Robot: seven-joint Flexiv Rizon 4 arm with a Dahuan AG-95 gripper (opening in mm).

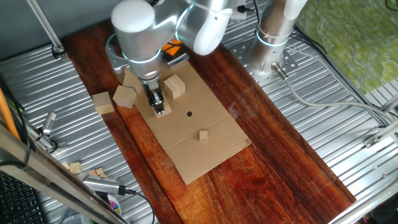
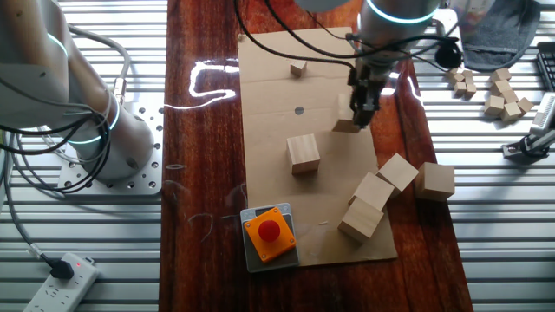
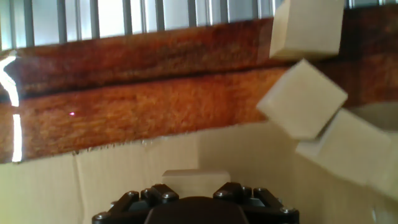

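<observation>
My gripper (image 1: 158, 106) is over the left side of the cardboard sheet, shut on a pale wooden block (image 1: 165, 110). In the wrist view the top of this block (image 3: 196, 180) shows between the two black fingertips; its lower part is hidden. Exterior view 2 has the held block (image 2: 345, 114) beside the dark fingers (image 2: 364, 104). How far it hangs above the cardboard I cannot tell. A larger wooden block (image 2: 303, 153) stands on the cardboard close by, apart from the gripper. A small cube (image 1: 203, 135) sits farther along the sheet.
Several wooden blocks cluster at the sheet's edge, among them one block (image 2: 398, 172) and an outer block (image 2: 434, 181). An orange box with a red button (image 2: 270, 231) occupies one corner. The cardboard (image 1: 205, 155) around its black spot (image 1: 189, 114) is clear.
</observation>
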